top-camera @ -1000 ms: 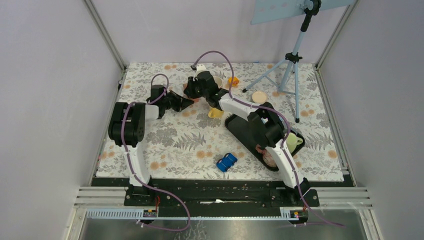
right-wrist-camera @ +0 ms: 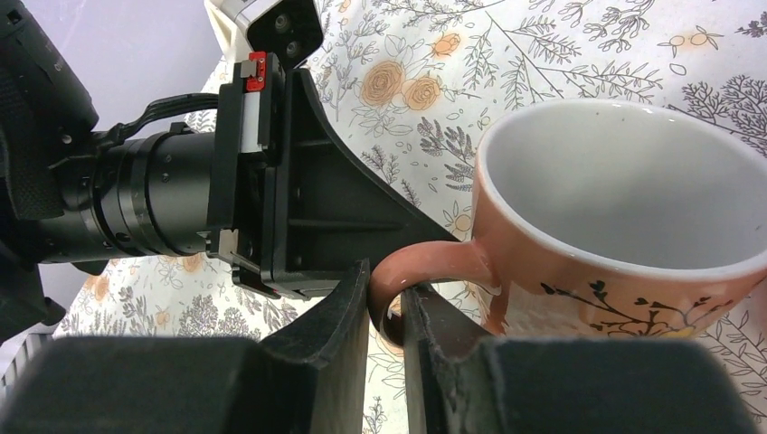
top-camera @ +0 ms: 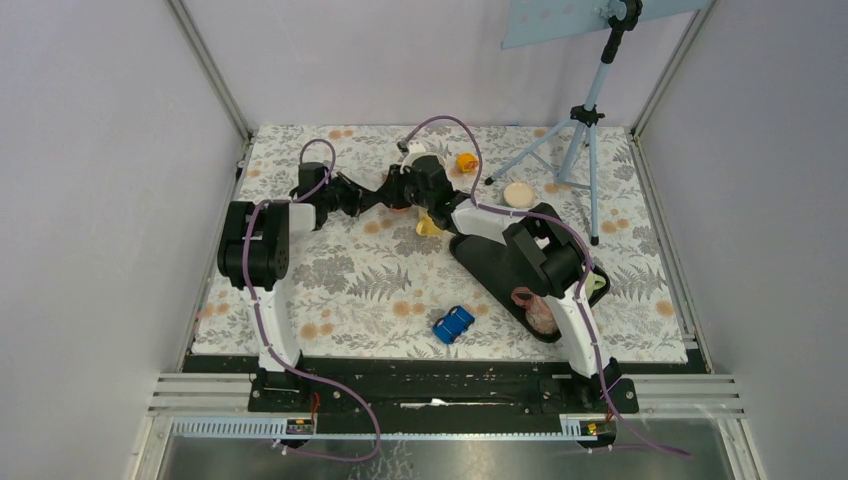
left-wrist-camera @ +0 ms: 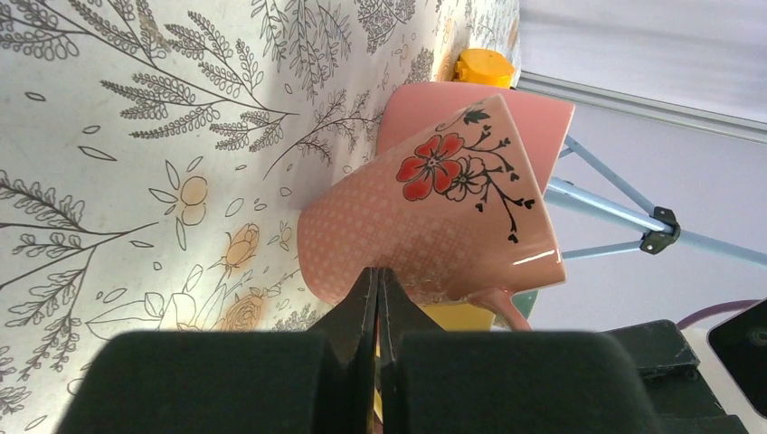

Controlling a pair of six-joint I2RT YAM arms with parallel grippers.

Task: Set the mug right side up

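The pink mug with a red flower [left-wrist-camera: 434, 208] lies tilted at the back middle of the table, largely hidden by the arms in the top view. In the right wrist view its white interior and pink outside [right-wrist-camera: 570, 262] show, and my right gripper is shut on its handle [right-wrist-camera: 425, 258]. My left gripper is shut with nothing seen between its fingers, its tips right at the mug's side, touching or very close.
Yellow objects [top-camera: 429, 224] [top-camera: 466, 162] are near the mug. A black tray [top-camera: 490, 270] with items is at right, a blue toy car [top-camera: 453, 322] at front, a tripod [top-camera: 590, 150] back right. The front left table is clear.
My right gripper has moved rightward and slightly toward the front over the last second. The left gripper has shifted slightly toward the back.
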